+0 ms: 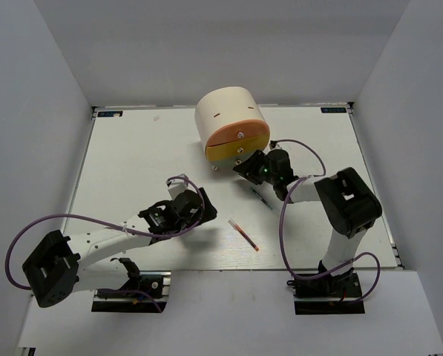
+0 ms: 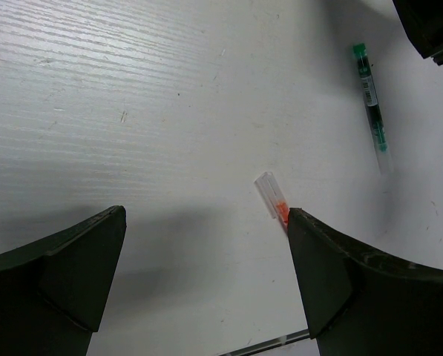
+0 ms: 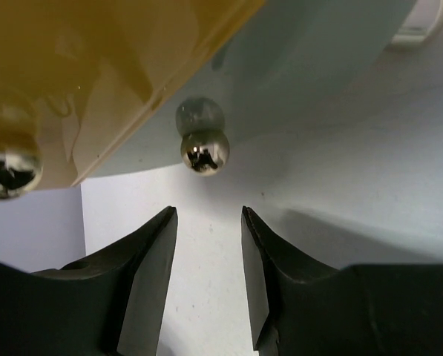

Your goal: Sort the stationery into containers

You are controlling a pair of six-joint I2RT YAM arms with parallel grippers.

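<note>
A cream cylindrical organizer (image 1: 228,111) with orange and yellow drawers stands at the back. In the right wrist view my right gripper faces a silver knob (image 3: 205,152) on its lower part, just short of it, fingers part open with nothing between. My left gripper is open above the table at left. An orange pen (image 1: 243,234) lies front-centre; a green pen (image 1: 262,198) lies below my right gripper, also seen in the left wrist view.
The white table (image 1: 125,148) is clear at the back left and the right. The organizer's overhang is close above my right gripper.
</note>
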